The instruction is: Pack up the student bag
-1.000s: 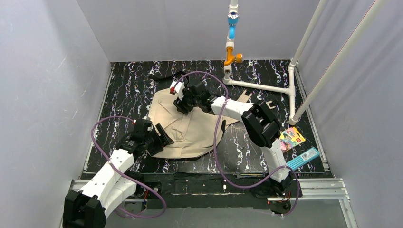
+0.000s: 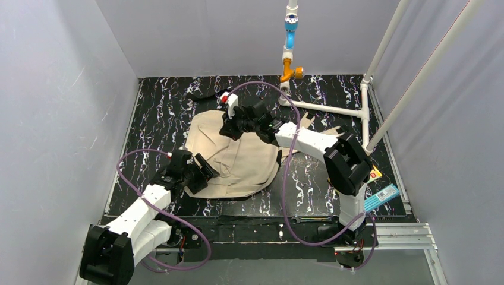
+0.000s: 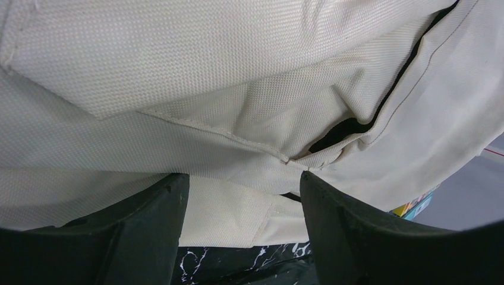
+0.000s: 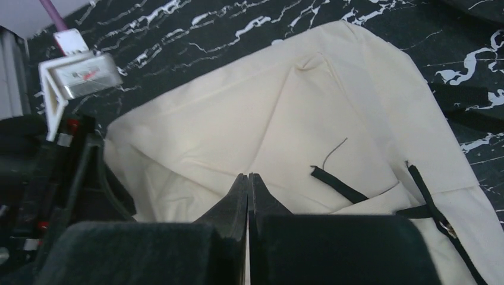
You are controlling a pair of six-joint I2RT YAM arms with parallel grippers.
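Observation:
The cream cloth bag [image 2: 252, 163] lies flat in the middle of the dark table. Across its lower left part reaches my left gripper [image 2: 209, 168]; in the left wrist view its fingers [image 3: 169, 205] stand wide apart over the folded cloth [image 3: 238, 148], beside a dark opening in the bag. My right gripper [image 2: 230, 133] is over the bag's upper part. Its fingertips meet almost fully in the right wrist view, and nothing shows between them. Black zipper pulls [image 4: 339, 185] rest on the bag there.
A light blue box [image 2: 381, 198] lies at the right edge, near a yellow packet [image 2: 375, 173] mostly covered by my right arm. White pipes [image 2: 333, 109] stand at the back right. A black strap [image 2: 205, 97] lies behind the bag. Table left of the bag is clear.
My right arm has swung to the right and toward the front, now covering most of the yellow packet. The right gripper's fingers have come together. My left arm has hardly moved.

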